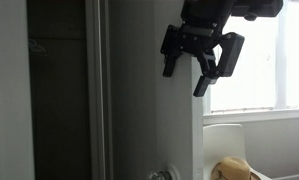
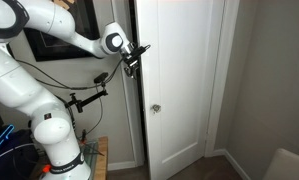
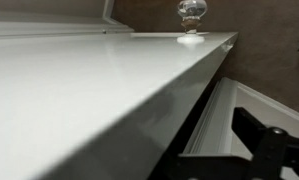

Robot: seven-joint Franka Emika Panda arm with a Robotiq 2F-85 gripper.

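Observation:
A white door (image 2: 181, 62) stands open, with a clear glass knob (image 3: 192, 12) on its face. High on the door's free edge is my black gripper (image 1: 185, 79), its fingers apart. In exterior view 1, one finger (image 1: 170, 66) overlaps the door's broad face and the other hangs by its narrow edge; whether either touches cannot be told. The wrist view has the door's surface very close, filling the left, and one black gripper finger (image 3: 261, 150) at the lower right, beyond the door's edge. The other finger does not show clearly there.
A dark closet opening (image 1: 59, 90) lies left of the door in exterior view 1. To the right are a bright window (image 1: 247, 70) and a white chair (image 1: 222, 143) with a straw hat (image 1: 231, 169). Some floor beside the door looks clear.

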